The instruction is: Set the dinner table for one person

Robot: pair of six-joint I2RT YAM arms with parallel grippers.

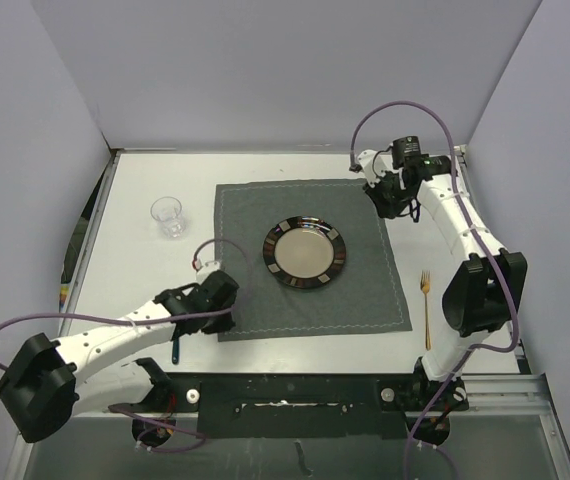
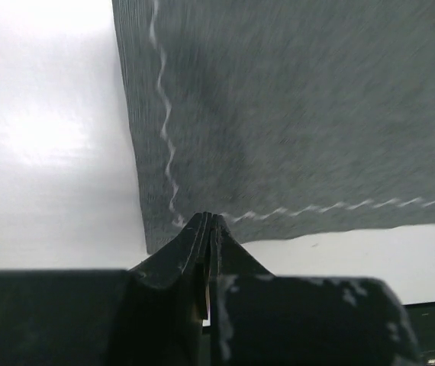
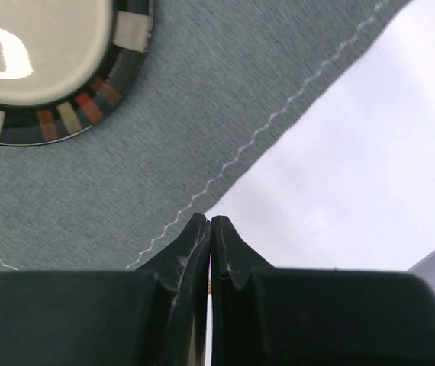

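The grey mat [image 1: 255, 205] lies on the white table, its right border under my right gripper [image 1: 387, 212]. That gripper is shut, with nothing visible between its fingers, to the right of the dark-rimmed plate [image 1: 333, 240], which rests on the mat. My left gripper is shut too, over the mat's front left corner, nothing visible between its fingertips. A clear glass [image 1: 168, 215] stands left of the mat. The fork [image 1: 425, 285] lies right of it. A utensil with a dark blue handle [image 1: 176, 350] is partly hidden under my left arm.
White table [image 1: 125, 250] is free between the glass and my left arm. A strip of bare table [image 1: 295, 355] runs along the mat's front edge. Colourful items [image 1: 64, 297] sit off the table's left edge.
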